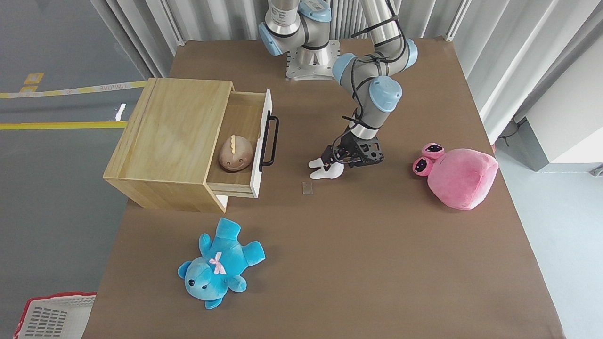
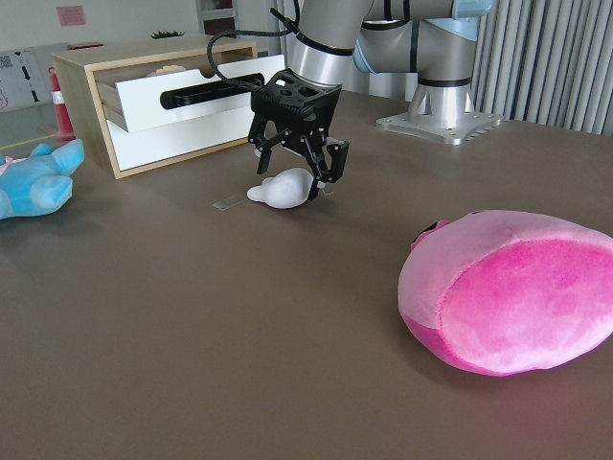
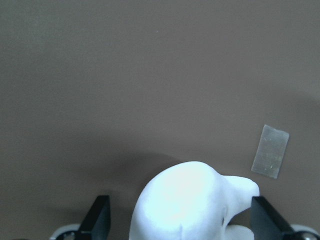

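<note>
My gripper (image 2: 292, 172) is low over the table with its fingers open around a small white plush toy (image 1: 326, 172), which lies on the table (image 1: 395, 254); in the wrist view the toy (image 3: 180, 205) sits between the two black fingertips, with space beside it on the left. In the front view the arm hides part of the toy. To the left, a wooden cabinet (image 1: 164, 135) has its upper drawer pulled out, holding a round brown toy (image 1: 236, 155) with a smiling face.
A blue teddy bear (image 1: 220, 271) lies at the front left, a pink plush toy (image 1: 460, 178) at the right. A small clear rectangle (image 1: 307, 188) lies beside the white toy. The front middle and right of the table are clear.
</note>
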